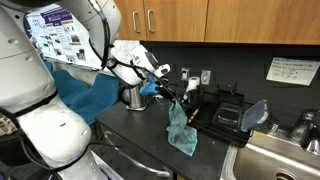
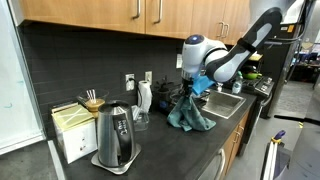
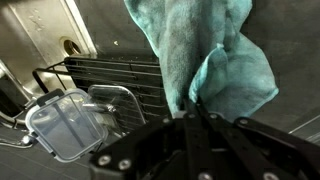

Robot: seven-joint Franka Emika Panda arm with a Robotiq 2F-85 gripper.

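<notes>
A teal-grey cloth (image 1: 181, 130) hangs from my gripper (image 1: 173, 97) in exterior view 1, its lower part draped on the dark counter. In exterior view 2 the same cloth (image 2: 192, 119) bunches up toward the gripper above the counter, near the sink. Seen from the wrist, the gripper is shut, with a fold of the cloth (image 3: 235, 68) pinched at its fingertips. Dark gripper parts cover the bottom of that view, and the tips are partly hidden by fabric.
A black dish rack (image 1: 228, 117) stands right of the cloth, with a clear container (image 3: 66, 124) by it. The sink (image 1: 262, 160) lies farther right. A kettle (image 2: 116, 134) and a utensil box (image 2: 75, 130) stand on the counter, which has bare room between kettle and cloth.
</notes>
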